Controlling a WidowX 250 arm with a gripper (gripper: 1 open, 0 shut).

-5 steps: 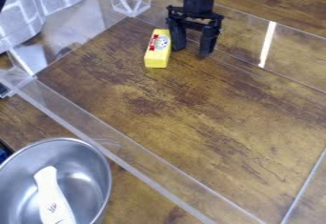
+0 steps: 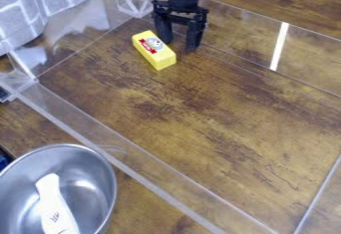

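Note:
A yellow box with a red and white label lies on the wooden surface inside the clear-walled area, toward the back left, tilted with its far end to the left. Just above and right of it is the black gripper, open, its fingers apart from the box with nothing seen between them.
A steel bowl with a white utensil inside stands at the lower left, outside the clear wall. A crumpled pale cloth or bag is at the upper left. The middle and right of the wooden surface are clear.
The yellow box has shifted left and turned, its far end now pointing more to the upper left. The gripper has moved left along with it, remaining open.

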